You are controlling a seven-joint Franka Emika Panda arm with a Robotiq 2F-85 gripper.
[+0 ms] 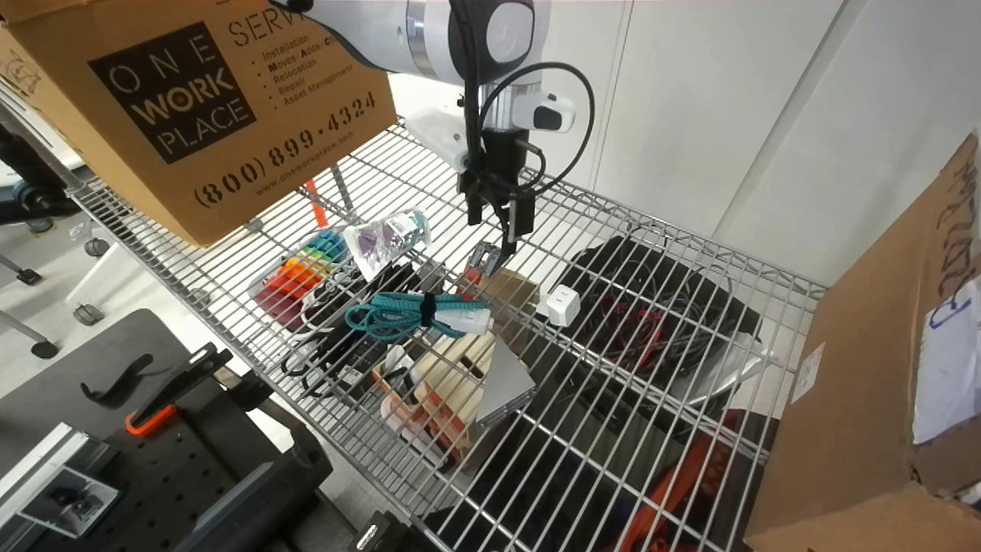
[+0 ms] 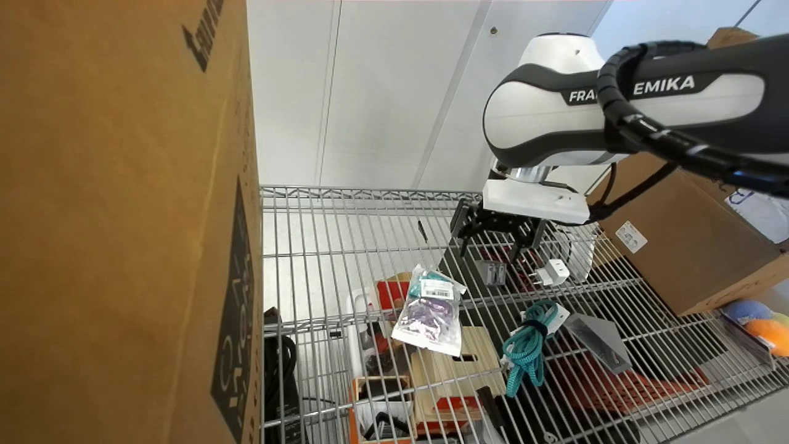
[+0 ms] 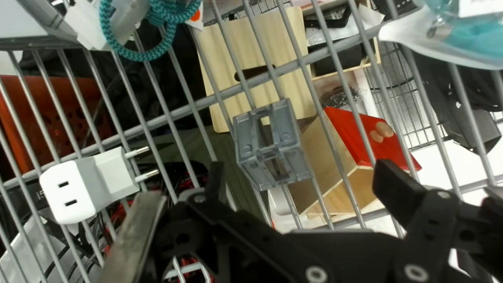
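My gripper is open, its dark fingers spread wide with nothing held between them. A small translucent grey plastic block [image 3: 271, 144] rests on the wire shelf, showing in the wrist view in line with the gap between the fingers but farther off. In exterior view 2 this block [image 2: 491, 273] sits just below and in front of the gripper [image 2: 497, 250]. To one side lies a white plug adapter [image 3: 89, 181] with two metal prongs, also seen as the white adapter [image 2: 551, 272] right of the block. From exterior view 1, the gripper [image 1: 497, 225] hangs above the shelf, close over the block.
A teal corded cable [image 2: 529, 344], a plastic bag with purple and teal contents [image 2: 433, 309] and a grey wedge-shaped piece [image 2: 600, 340] lie on the wire shelf. Large cardboard boxes stand on both sides, one left [image 1: 193, 110] and one right [image 1: 855, 368]. Other items show through the wires.
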